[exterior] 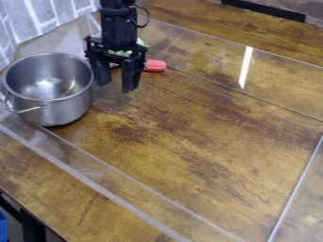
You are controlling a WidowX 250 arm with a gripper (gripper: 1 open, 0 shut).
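My black gripper [113, 68] hangs over the upper left of the wooden table, just right of a steel pot [45, 102]. Its two fingers point down and stand apart, with nothing visible between them. Behind it lie a pink object [155, 66] and a light green object, the latter mostly hidden by the gripper.
The wooden table [202, 142] is clear across its middle and right. Transparent strips run along its sides. A pale cloth or curtain is at the upper left, behind the pot.
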